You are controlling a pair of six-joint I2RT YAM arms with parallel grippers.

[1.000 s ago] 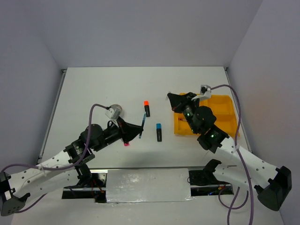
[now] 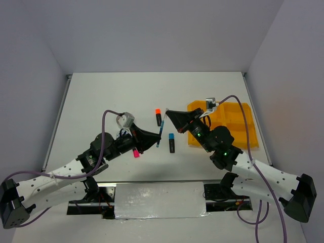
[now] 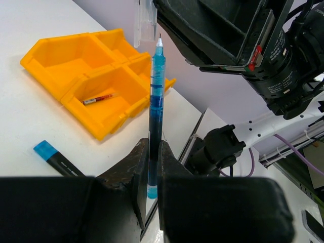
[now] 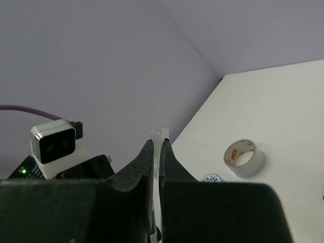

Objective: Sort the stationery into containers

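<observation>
My left gripper (image 2: 157,139) holds a blue pen (image 3: 156,101) upright, tip up, between its shut fingers at mid-table. My right gripper (image 2: 169,116) is just above and to the right, shut on a clear pen cap, which in the left wrist view (image 3: 144,20) hangs just over and slightly left of the pen tip. The yellow sectioned container (image 3: 61,55) stands at the right, with a red pen (image 3: 96,99) in one compartment. A blue-capped marker (image 2: 171,144), an orange-capped marker (image 2: 158,117) and a pink item (image 2: 135,153) lie on the table.
A tape roll (image 4: 244,161) and a second round item (image 4: 211,178) appear in the right wrist view. The back of the table (image 2: 126,86) is clear. Walls close in the table at the back and sides.
My right gripper has moved left and toward the pen held in my left gripper. The left gripper has moved slightly right with the pen, closing the gap between them.
</observation>
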